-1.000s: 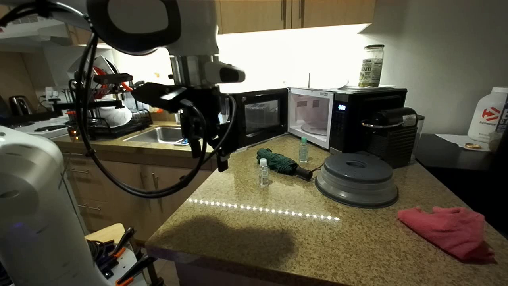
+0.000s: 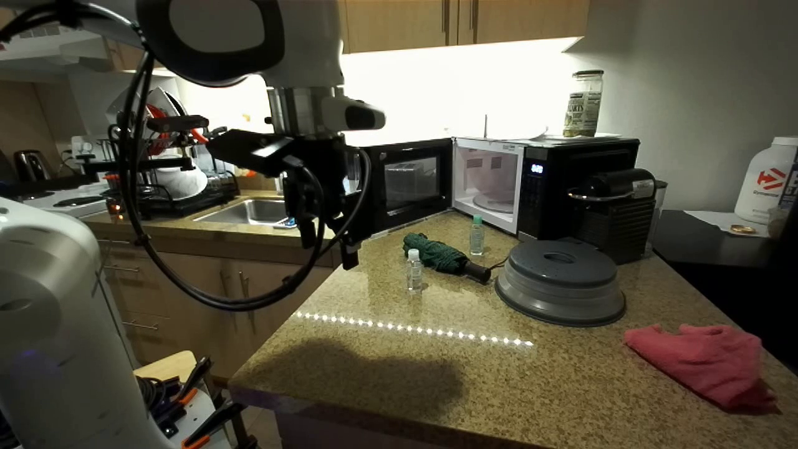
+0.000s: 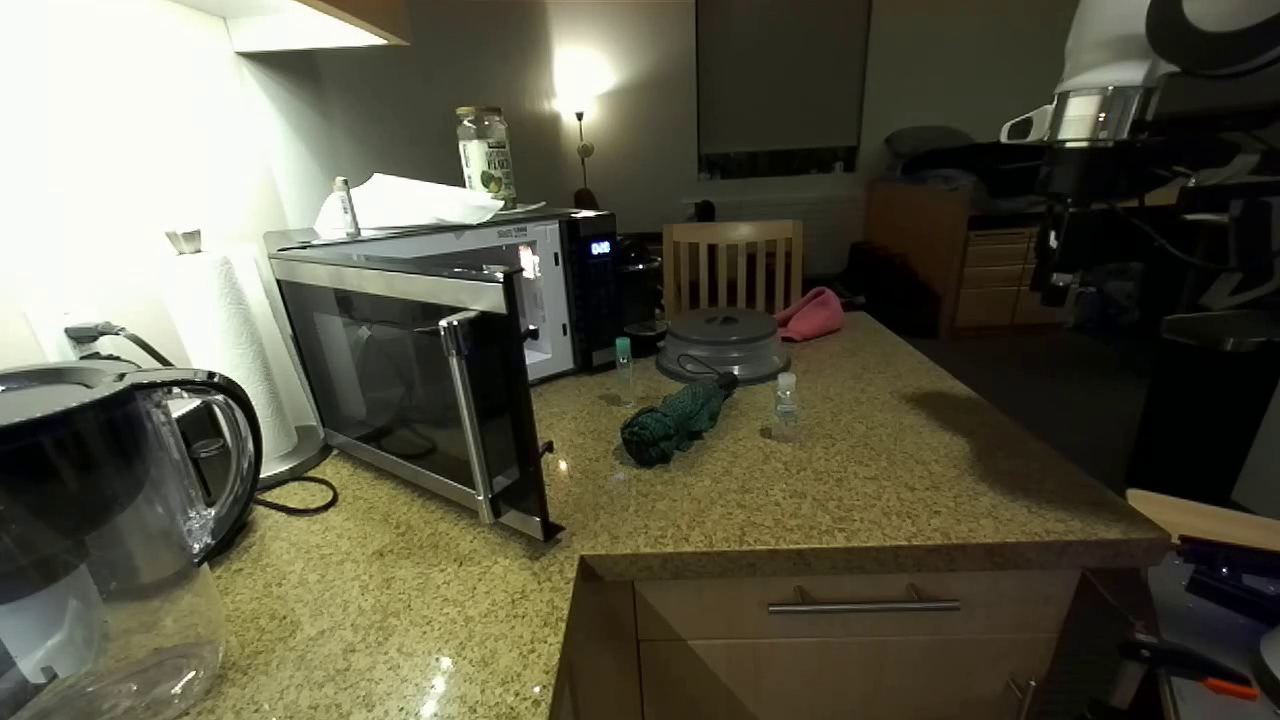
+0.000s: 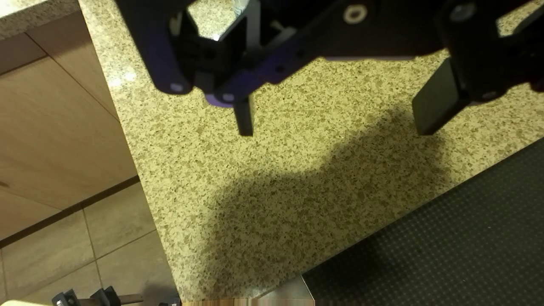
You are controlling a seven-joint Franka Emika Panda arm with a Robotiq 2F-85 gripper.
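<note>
My gripper is open above the counter's edge, its two fingertips wide apart with only bare speckled countertop visible between them. In exterior view 1 the gripper (image 2: 329, 251) hangs left of everything on the counter. A clear bottle with a white cap (image 2: 414, 273) stands upright nearest to it. Behind that lies a folded dark green umbrella (image 2: 437, 253), its black handle pointing toward a grey collapsible lid (image 2: 559, 280). A second clear bottle, green-capped (image 2: 477, 236), stands beyond the umbrella. Far to the right lies a crumpled pink cloth (image 2: 699, 363).
The microwave (image 2: 583, 179) has its door (image 2: 411, 183) swung wide open over the counter, with a jar (image 2: 584, 105) on top. A water pitcher (image 3: 114, 516) and paper towel roll (image 3: 234, 360) stand left in exterior view 2. The counter's front (image 2: 479, 389) is clear.
</note>
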